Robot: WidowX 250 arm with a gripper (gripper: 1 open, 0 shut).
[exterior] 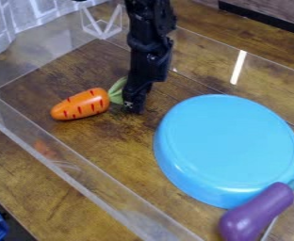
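An orange toy carrot with a green top lies on the wooden floor of the work area, left of centre. The black gripper reaches down from the top of the view and is low by the carrot's green top. Its fingers are dark and partly blend together, so whether they are open or shut on the top is hard to tell.
A large blue round object fills the right middle. A purple toy eggplant lies at its lower right. Clear plastic walls edge the left and bottom left. Bare wood is free at the back right and lower middle.
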